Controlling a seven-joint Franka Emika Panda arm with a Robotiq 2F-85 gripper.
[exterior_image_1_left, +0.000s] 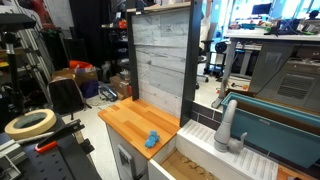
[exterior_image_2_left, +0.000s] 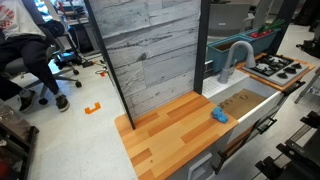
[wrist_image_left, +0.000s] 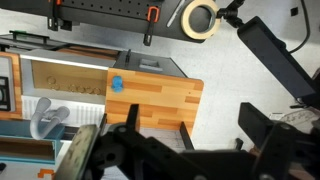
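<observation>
A small blue object (exterior_image_1_left: 152, 139) rests on the wooden countertop (exterior_image_1_left: 130, 118), near its front edge by the drawer side. From the second exterior view the same blue object (exterior_image_2_left: 219, 115) sits at the counter's right end. In the wrist view, my gripper is high above the counter, its dark fingers wide apart and nothing between them. The blue object (wrist_image_left: 117, 82) appears far below, on the left part of the wooden counter. The gripper cannot be made out in either exterior view.
A white tray-like compartment (exterior_image_2_left: 262, 89) with a tan bottom lies beside the counter. Behind it stands a grey faucet (exterior_image_1_left: 228, 125) near a blue-green sink basin (exterior_image_1_left: 270, 128). A whitewashed plank panel (exterior_image_1_left: 163, 60) backs the counter. A tape roll (wrist_image_left: 200, 18) lies apart. Most of the countertop is clear.
</observation>
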